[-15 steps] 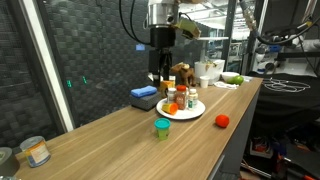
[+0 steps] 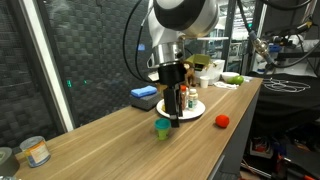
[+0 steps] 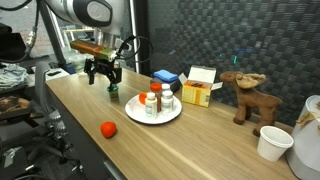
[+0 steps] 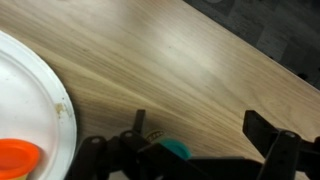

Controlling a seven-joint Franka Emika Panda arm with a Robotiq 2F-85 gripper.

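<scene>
A small green jar with a teal lid (image 2: 162, 125) stands on the wooden table, left of the white plate in exterior view 1. My gripper (image 2: 174, 122) points down close above and beside it, fingers open. In exterior view 2 the green jar (image 3: 114, 93) is partly behind the gripper (image 3: 103, 77). At the bottom of the wrist view the teal lid (image 4: 176, 149) shows between the spread fingers of my gripper, nearer the left one. Nothing is held. The jar's lower part is hidden in the wrist view.
The white plate (image 3: 138, 117) carries several small bottles (image 3: 167, 99) and an orange item (image 4: 18, 157). A red ball (image 3: 108, 129) lies near the table edge. A blue cloth (image 2: 144, 91), a yellow box (image 3: 199, 86), a toy moose (image 3: 252, 98) and a white cup (image 3: 272, 143) stand farther off.
My gripper has come down from high above the plate to just beside the green jar. In exterior view 1 it now covers part of the plate. The jar has not moved.
</scene>
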